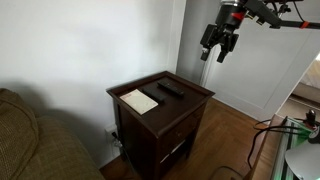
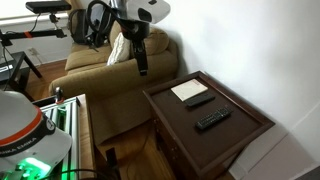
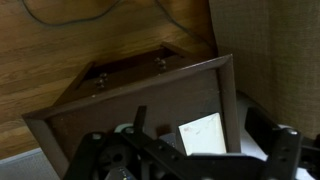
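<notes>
My gripper (image 1: pixel 213 56) hangs open in the air, high above and to the right of the small dark nightstand (image 1: pixel 150 114) in exterior view 1. Nothing is between its fingers. On the nightstand's top lie a white pad (image 2: pixel 190 90) and two dark remote-like objects, one (image 2: pixel 200 102) beside the pad and another (image 2: pixel 213 119) farther from it. The wrist view looks down on the tabletop, where the white pad (image 3: pixel 203 134) shows near the lower middle; the gripper's body partly covers that area.
A brown sofa (image 2: pixel 118 82) stands past the nightstand. Behind the nightstand is a white wall (image 1: pixel 80 50). Cables (image 1: pixel 262 137) run near the robot's base and across the wooden floor (image 1: pixel 217 140). Air above the tabletop is clear.
</notes>
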